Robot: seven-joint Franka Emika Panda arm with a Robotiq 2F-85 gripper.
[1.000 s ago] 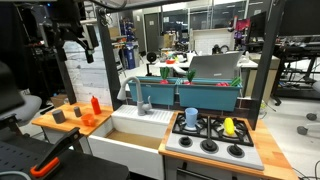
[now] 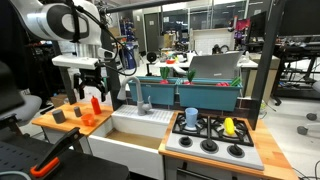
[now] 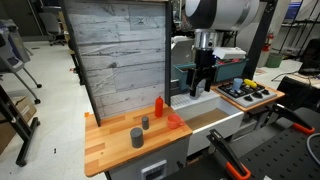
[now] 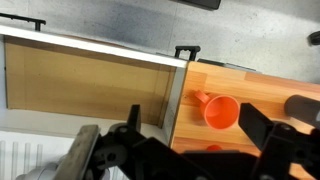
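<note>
My gripper stands open in the wrist view, its two dark fingers wide apart with nothing seen between them. Beyond the right finger, an orange mug [image 4: 224, 112] sits on the wooden counter, its handle toward the upper left. Exterior view 1 has the gripper [image 2: 88, 94] hanging in the air above the left counter, over the orange mug [image 2: 89, 120]. A red bottle [image 2: 96, 105] stands upright behind that mug. In exterior view 2 the mug [image 3: 174, 122] is near the counter's right edge, with the red bottle [image 3: 159, 106] beyond it.
Several grey cups [image 3: 137, 138] share the left counter. An open white drawer [image 4: 85, 85] with a brown floor lies beside it, empty where visible. Farther right are a stove [image 2: 210, 138], a blue cup [image 2: 191, 116] and a yellow object [image 2: 229, 127]. A faucet [image 2: 143, 96] rises behind.
The arm and gripper have come down over the left counter from higher up. The mug, bottle and cups have stayed where they were.
</note>
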